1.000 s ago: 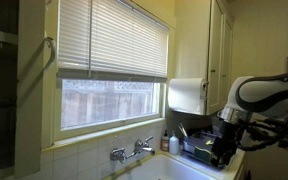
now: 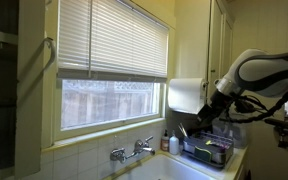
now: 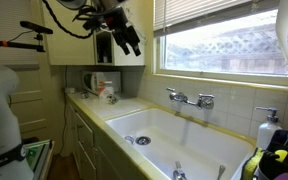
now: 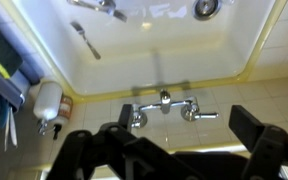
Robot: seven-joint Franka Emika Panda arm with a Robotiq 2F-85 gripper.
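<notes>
My gripper is open, its dark fingers [image 4: 252, 127] spread wide with nothing between them. In the wrist view it is above the wall side of the sink, the faucet [image 4: 165, 104] showing between the fingers. The white sink [image 3: 169, 140] holds a fork [image 4: 84, 38] and other metal utensils near its edge. In exterior view 1 the gripper appears beside the white paper towel roll [image 2: 186, 95]; whether they touch I cannot tell.
A soap bottle [image 4: 48, 100] and a smaller amber bottle [image 2: 165, 142] stand by the sink's corner. Beyond them is a dark dish rack [image 2: 209, 148]. The window [image 3: 224, 50] and tiled wall bound one side. A white appliance [image 3: 106, 82] stands on the far counter.
The arm has risen from low over the dish rack to beside the paper towel roll, shifting left in exterior view 1. The bottles and rack have stayed put.
</notes>
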